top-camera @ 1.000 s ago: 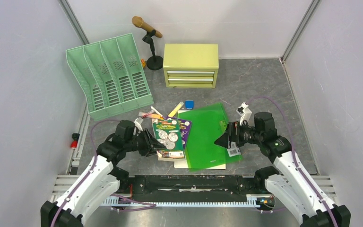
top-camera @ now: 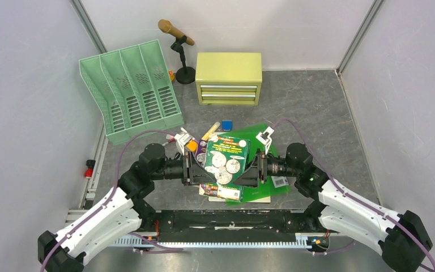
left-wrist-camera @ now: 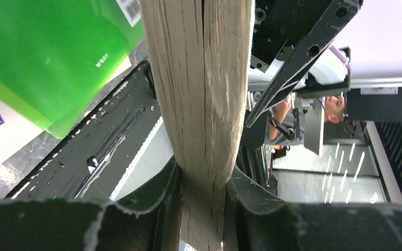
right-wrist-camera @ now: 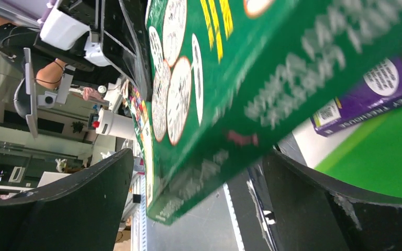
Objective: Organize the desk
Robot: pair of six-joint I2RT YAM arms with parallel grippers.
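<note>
My left gripper (top-camera: 195, 170) is shut on the green book (top-camera: 226, 158), lifted over the pile at centre; its pale page edge (left-wrist-camera: 199, 104) fills the middle of the left wrist view. My right gripper (top-camera: 249, 173) stands open at the book's right side, with the book's edge (right-wrist-camera: 214, 157) between or just beyond its fingers. Beneath lie a purple book (right-wrist-camera: 371, 94), a green folder (top-camera: 266, 190) and a pale sheet. A yellow stick (top-camera: 209, 130), a blue block (top-camera: 226, 124) and an orange item (top-camera: 192, 146) lie behind, partly covered.
A green slotted rack (top-camera: 113, 79) stands back left, a microphone on a stand (top-camera: 186, 73) beside it, and a yellow drawer box (top-camera: 229, 68) at the back. The floor at back right is clear. A dark bar (top-camera: 226, 221) runs along the front.
The green book has risen from the pile and moved right in my left gripper, uncovering the purple book. My right gripper has moved left to the book's edge.
</note>
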